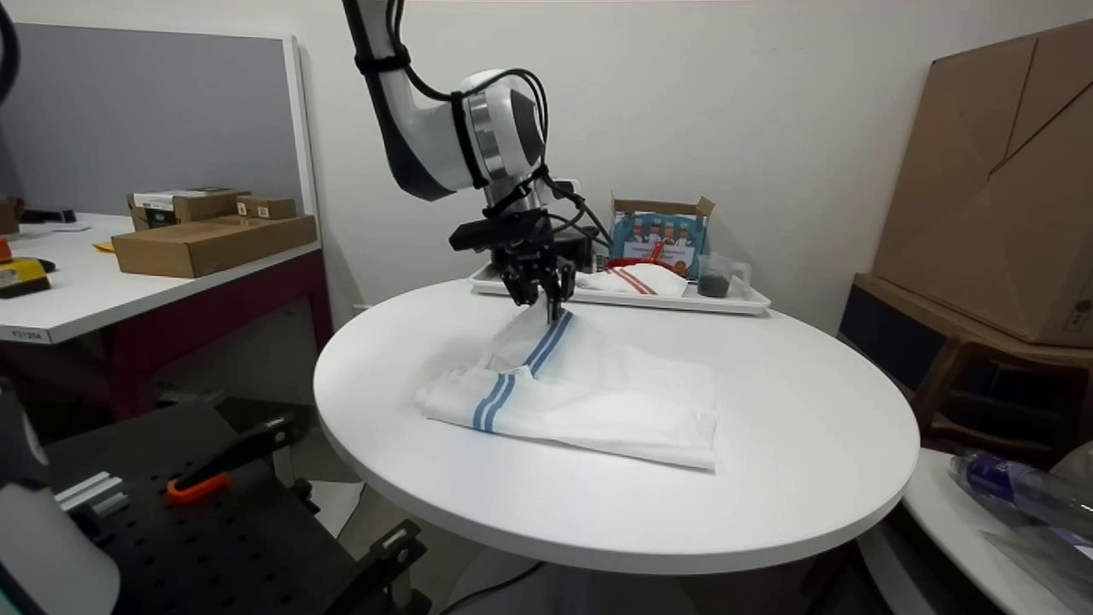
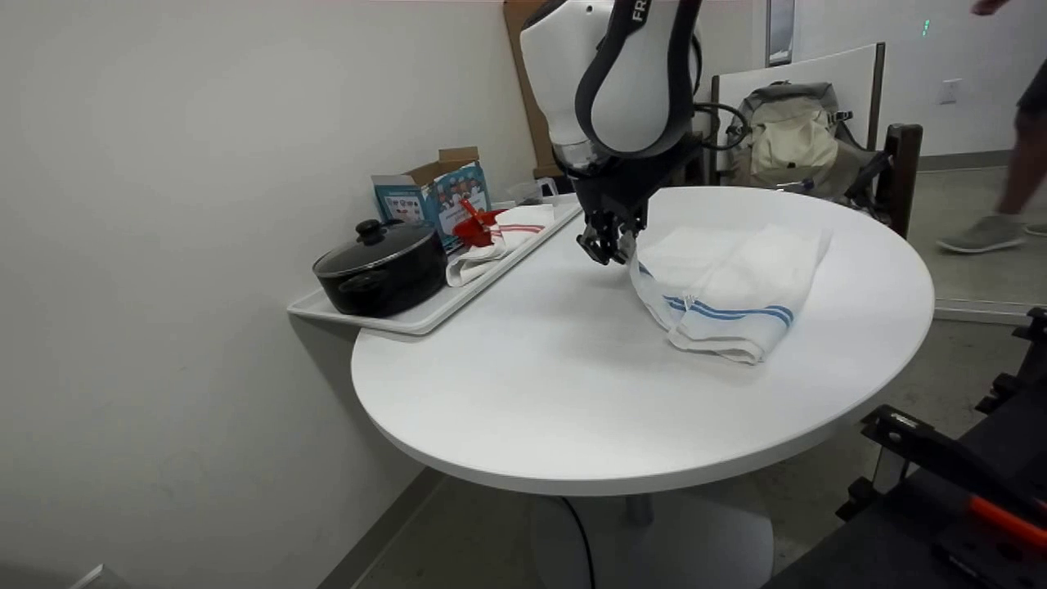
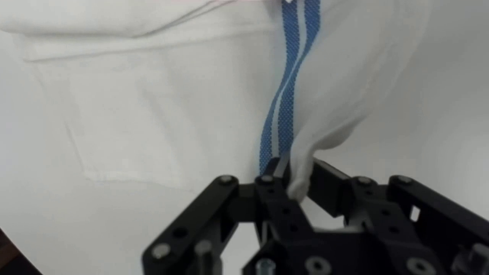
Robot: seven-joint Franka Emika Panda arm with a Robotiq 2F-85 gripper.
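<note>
A white towel with blue stripes (image 1: 591, 403) lies partly folded on the round white table (image 1: 779, 492). My gripper (image 1: 551, 306) is shut on the towel's far corner, on the side toward the wall, and lifts it a little off the tabletop. In the wrist view a bunched strip of white cloth runs between the gripper's fingers (image 3: 275, 176), with the blue stripe (image 3: 285, 98) beside it. The lifted edge slopes down to the rest of the towel (image 2: 731, 285), which lies flat. How the layers beneath are folded cannot be made out.
Along the wall a white tray (image 2: 432, 316) holds a black lidded pot (image 2: 380, 267), a red-striped cloth (image 2: 510, 234), a blue box (image 1: 661, 237) and a clear cup (image 1: 717, 277). The table's right side is bare.
</note>
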